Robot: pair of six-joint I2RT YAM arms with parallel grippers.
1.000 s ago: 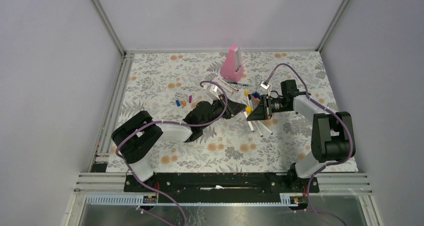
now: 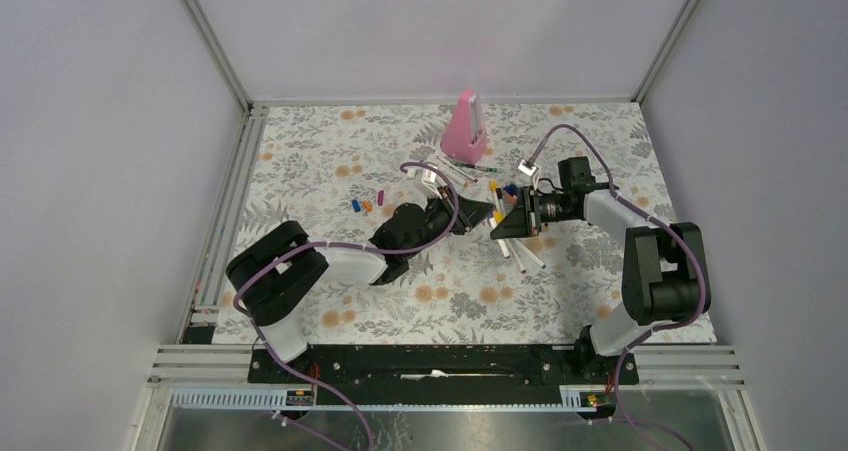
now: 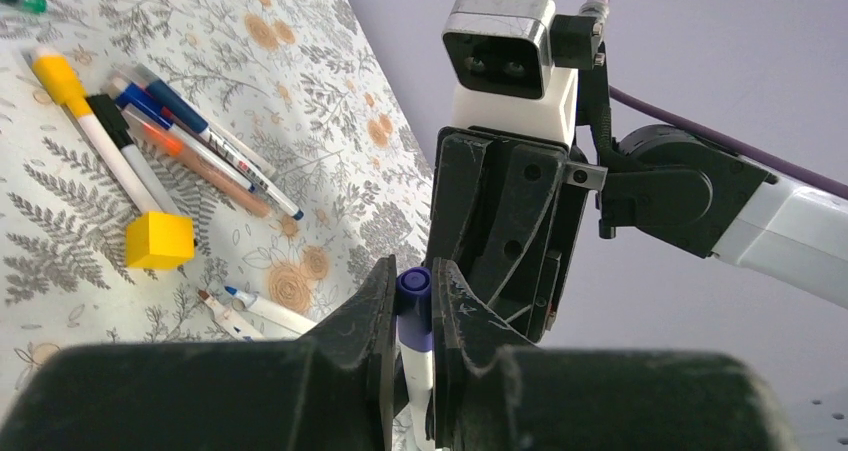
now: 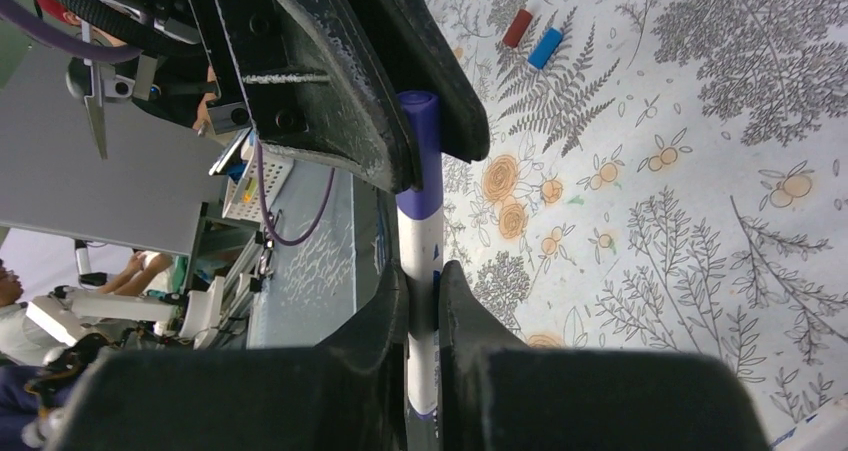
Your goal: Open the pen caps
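One pen is held between both grippers: a purple cap (image 3: 414, 316) on a white barrel (image 4: 419, 246). My left gripper is shut on the cap end. Lower on the same pen, my right gripper is shut around the white barrel. In the right wrist view the cap meets the barrel with no gap showing. From above, the grippers meet near the table's middle and hide most of the pen. Uncapped white pens (image 3: 275, 313) lie below, with capped ones beside them, including a yellow-capped pen (image 3: 60, 79).
Loose red (image 4: 517, 28) and blue (image 4: 545, 48) caps lie on the left side of the patterned table. A yellow cube-like piece (image 3: 159, 240) sits close to the pens. The pink holder (image 2: 465, 129) stands at the back. Much of the front table is bare.
The two grippers have come slightly closer together, the left shifting a little right and the right a little left. The yellow piece beneath them is more covered from above.
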